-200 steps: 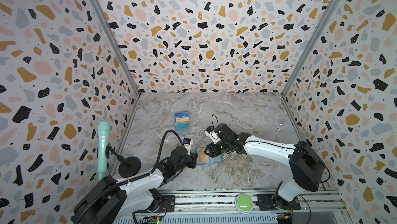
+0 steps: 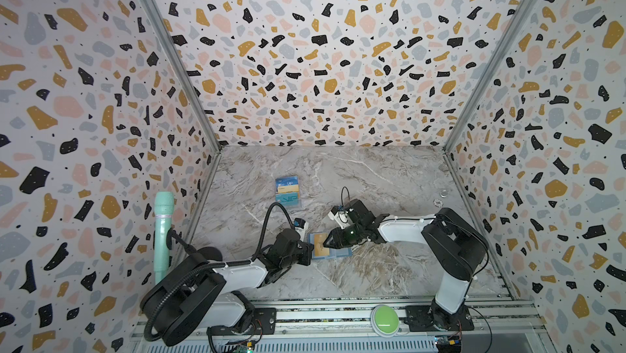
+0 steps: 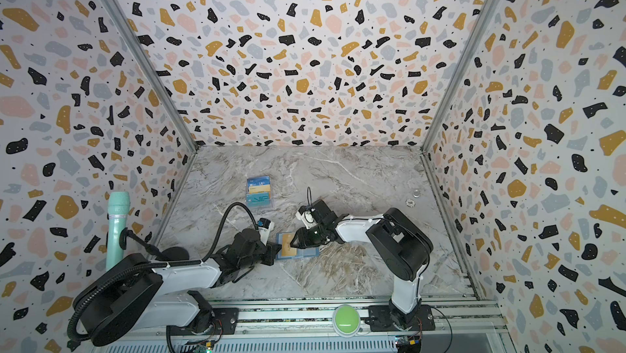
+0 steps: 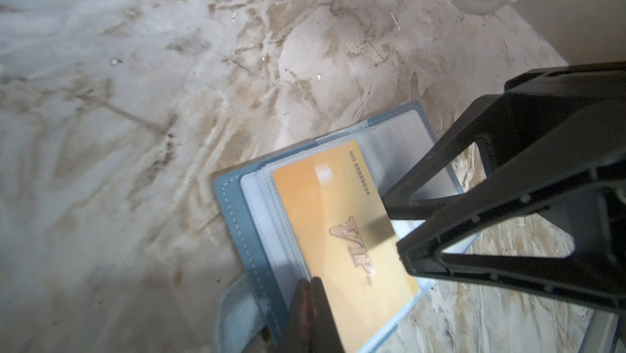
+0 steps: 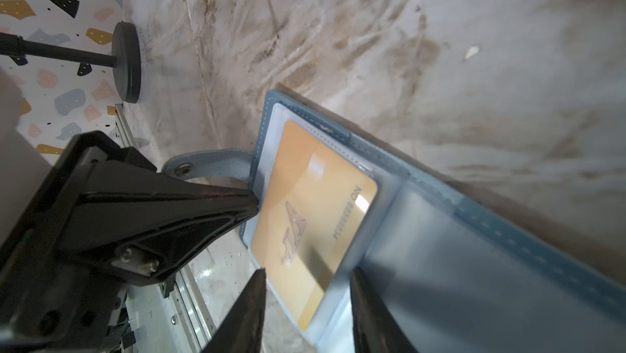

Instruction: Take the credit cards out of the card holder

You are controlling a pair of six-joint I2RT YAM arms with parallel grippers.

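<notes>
The blue card holder (image 4: 244, 242) lies open on the table, a gold VIP card (image 4: 326, 222) in its clear sleeve. In the left wrist view my left gripper is shut at the sleeve's left edge; whether a thin edge is between its tips is hidden. Over the card's inner edge, near the middle of the holder, my right gripper stands part open with nothing between its fingers. In the right wrist view the facing page (image 5: 443, 255) looks clear, with no card showing.
Blue, gold and teal cards (image 2: 287, 186) lie together in a clear container behind the left arm. A green microphone-like object (image 2: 163, 235) on a stand (image 2: 208, 254) is at the far left. Small metal rings (image 2: 438, 202) lie at the right. The back centre is free.
My right gripper has shifted slightly right and toward the front, its arm folding inward. My left gripper has edged slightly right. The holder looks unmoved.
</notes>
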